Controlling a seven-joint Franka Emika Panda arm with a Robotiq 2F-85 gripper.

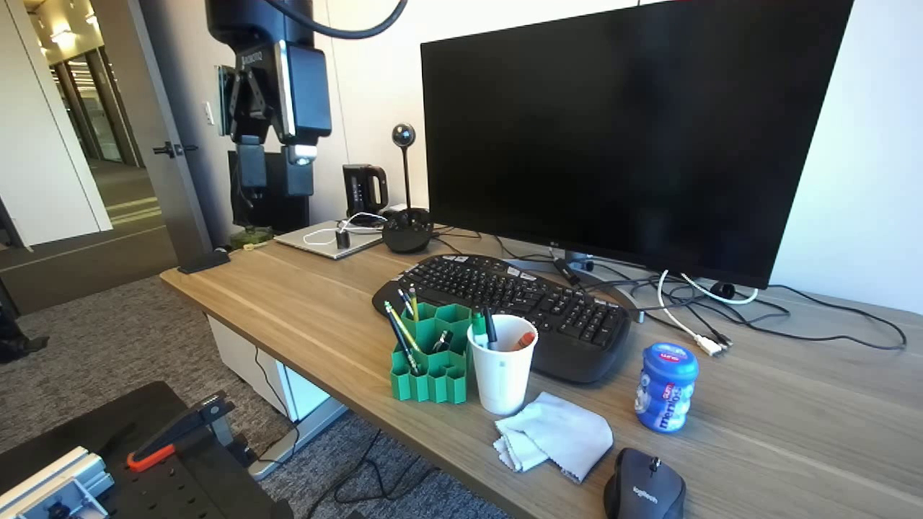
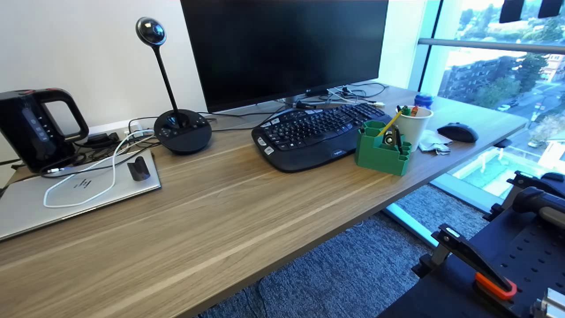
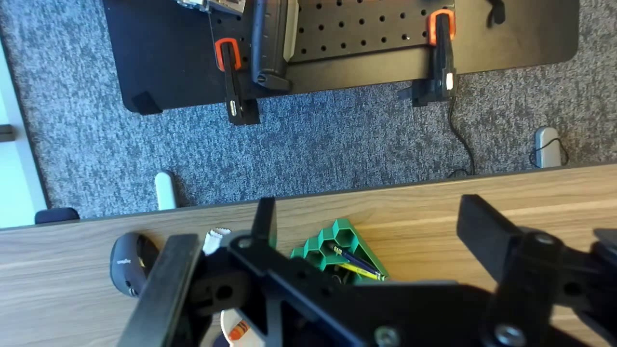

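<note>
My gripper (image 1: 275, 192) hangs open high above the desk, at the upper left of exterior view 1, with nothing between its fingers. In the wrist view its fingers are spread wide, and the green hexagonal pen holder (image 3: 344, 254) shows far below between them. That holder (image 1: 430, 363) carries several pens and pencils. Right beside it stands a white cup (image 1: 503, 372) with markers in it. A light grey cloth (image 1: 558, 434) lies crumpled in front of the cup. To its right are a blue Mentos bottle (image 1: 667, 388) and a dark mouse (image 1: 646, 486).
A black keyboard (image 2: 318, 132) lies below the large monitor (image 1: 623, 138). Toward the left end stand a camera on a stalk (image 2: 182, 130), a kettle (image 2: 39, 130) and a laptop (image 2: 106, 185) with cables. The desk's front left part (image 2: 212, 228) is bare.
</note>
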